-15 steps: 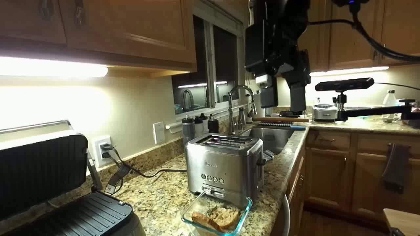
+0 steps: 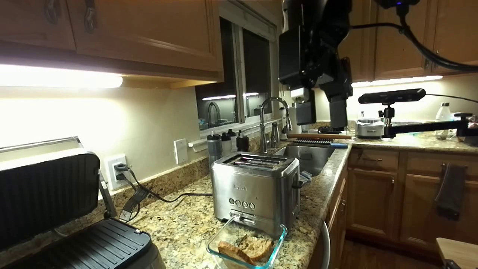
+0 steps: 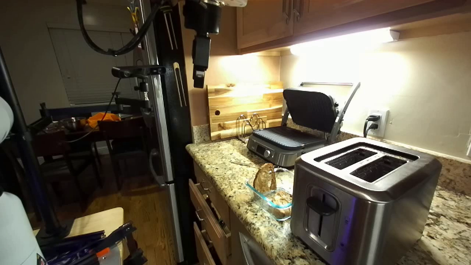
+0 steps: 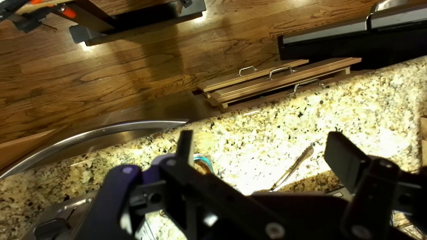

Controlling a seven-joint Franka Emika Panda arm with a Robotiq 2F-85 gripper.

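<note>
High above the counter hangs my gripper [image 2: 322, 118], open, its two fingers apart and nothing between them. Below it stands a steel toaster [image 2: 255, 192]; in the second exterior view its two slots look empty. Beside the toaster a glass container [image 2: 280, 242] holds pieces of bread [image 2: 257, 248]. From the other side one bread slice [image 3: 265, 177] leans upright in the container and another piece lies lower. In the wrist view the gripper hides most of the container, and only a rim corner [image 4: 204, 160] shows.
An open contact grill [image 3: 287, 145] sits on the counter past the container. Tongs or a similar utensil [image 4: 294, 168] lie near it. The sink [image 2: 316, 157] and faucet are behind the toaster. Drawers [image 3: 207, 212] stand partly pulled out below the counter.
Almost nothing differs. The gripper has shifted very slightly; the toaster, container and bread stay where they were.
</note>
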